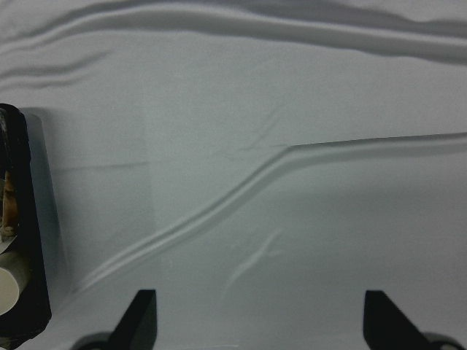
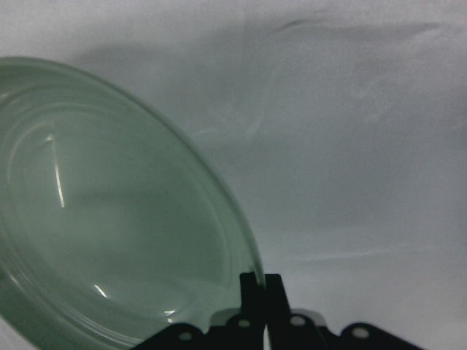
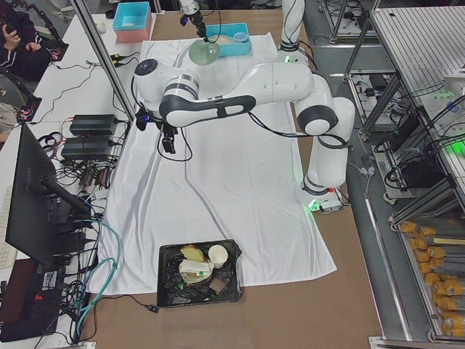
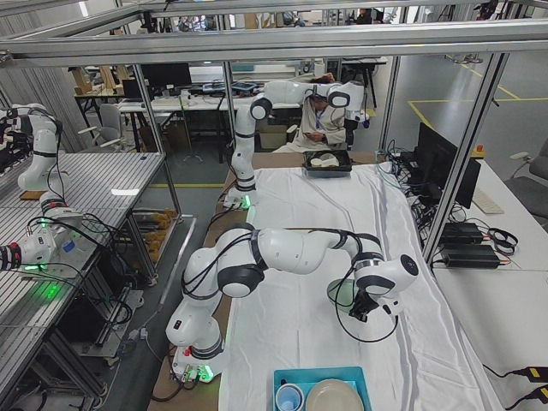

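Observation:
A pale green plate (image 3: 203, 52) (image 4: 340, 289) (image 2: 109, 204) hangs at the far end of the cloth in the camera left view. My right gripper is shut on its rim; in the camera right view the arm partly hides the plate. My left gripper stands open over bare white cloth, its fingertips wide apart, with nothing between them. In the left wrist view the edge of a black bin (image 1: 33, 255) shows at the left.
A blue bin (image 3: 240, 45) (image 4: 360, 381) with dishes sits at the far end. The black bin (image 3: 166, 291) (image 4: 327, 171) holds food-like items and a cup. The cloth's middle is clear. A monitor and cables line one side.

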